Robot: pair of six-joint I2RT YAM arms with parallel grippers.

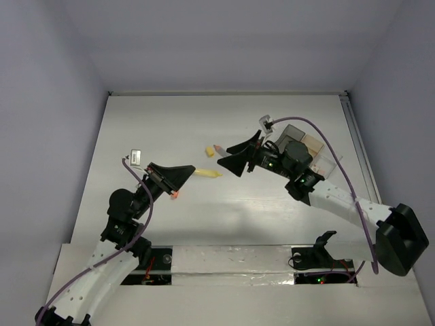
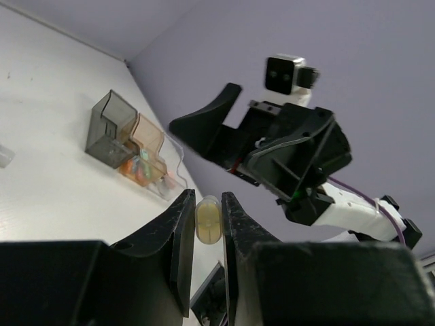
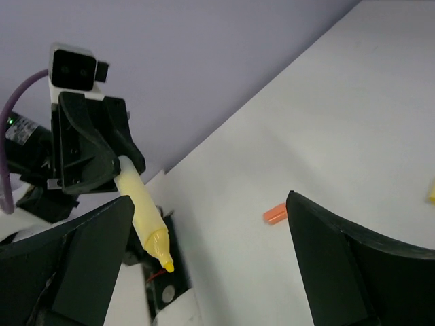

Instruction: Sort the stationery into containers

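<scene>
My left gripper (image 1: 178, 178) is shut on a yellow highlighter, which sticks out toward the middle; its end (image 2: 209, 221) shows between the fingers in the left wrist view, its tip (image 3: 166, 262) in the right wrist view. My right gripper (image 1: 230, 151) is open, empty between its fingers in its wrist view. On the table lie an orange item (image 3: 275, 213), a small yellow block (image 1: 209, 151) and a pinkish-tipped clear item (image 1: 219, 149), partly behind the right gripper in the top view.
At the right, partly hidden by my right arm, stands a compartmented container (image 2: 109, 132) with grey, tan and clear sections, holding some colourful items. The back and left of the white table (image 1: 149, 119) are clear.
</scene>
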